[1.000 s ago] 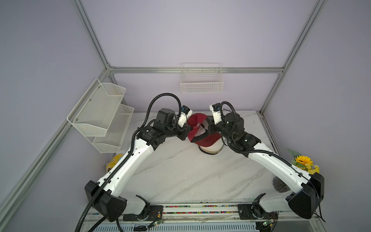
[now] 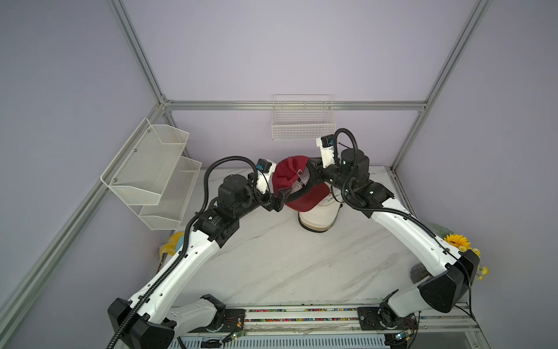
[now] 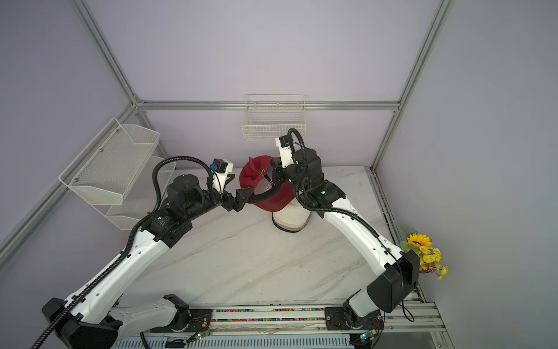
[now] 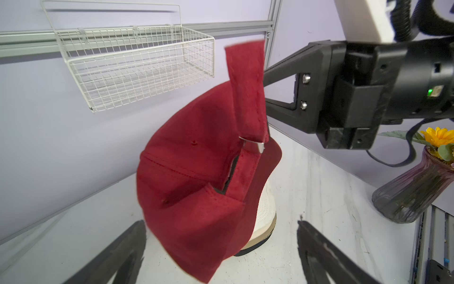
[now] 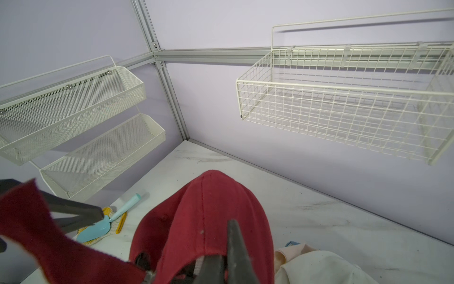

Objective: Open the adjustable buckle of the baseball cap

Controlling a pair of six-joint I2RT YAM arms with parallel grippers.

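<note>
A dark red baseball cap [image 4: 189,146] is held up in the air, its back opening turned toward the left wrist camera. My right gripper is shut on cloth at the cap's edge. In the left wrist view, a wide loose strap end [image 4: 246,90] points upward above the metal buckle [image 4: 252,144], and the lower strap [image 4: 242,175] runs below it. The strap covers the right fingertips there. My left gripper stands open to the left of the cap, its blurred fingers [image 4: 125,246] apart with nothing gripped.
Below the red cap, a cream cap [image 2: 321,218] lies on the marble table [image 2: 279,261]. A wire basket [image 2: 304,122] hangs on the back wall and mesh shelves [image 2: 151,174] on the left. Flowers [image 2: 457,241] stand at the right. The table's front is clear.
The red cap has risen and shifted slightly left with my right gripper. My left arm's wrist has moved left and lower. The cream cap has stayed in place.
</note>
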